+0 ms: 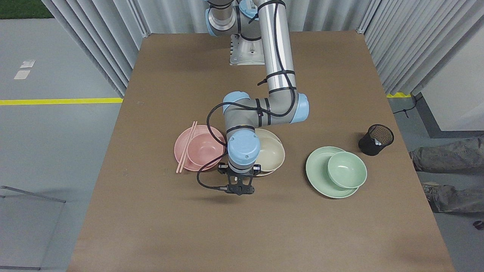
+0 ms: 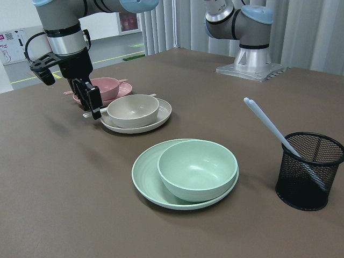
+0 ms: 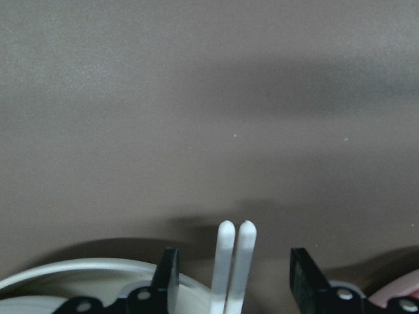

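Note:
In the wrist view my gripper stands open, fingers either side of two white chopsticks point(image 3: 222, 261) that stick out beside the cream plate's rim point(image 3: 98, 267). In the front view the gripper point(image 1: 239, 181) is low at the front left of the cream bowl point(image 1: 270, 154), the arm partly hiding it. The left view shows the cream bowl point(image 2: 133, 111) on its plate. A pink bowl point(image 1: 204, 149) sits on a pink plate with pink chopsticks point(image 1: 183, 154) across its left side.
A green bowl point(image 1: 347, 170) on a green plate point(image 1: 320, 179) stands to the right, near a black mesh holder point(image 1: 372, 142) with a light utensil inside. The front of the table point(image 1: 254, 231) is clear.

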